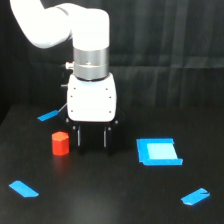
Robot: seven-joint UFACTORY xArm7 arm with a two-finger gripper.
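A small red block stands on the dark table at the left. To its right, my white gripper hangs with its two thin fingers pointing down. A dark gap separates the fingers, and no object shows between them. The block lies outside the left finger, with a narrow space between the two. How high the fingertips are above the table is hard to tell.
A pale square outlined in blue tape lies at the right. Blue tape strips mark the table at front left, front right and back left. The front middle is clear.
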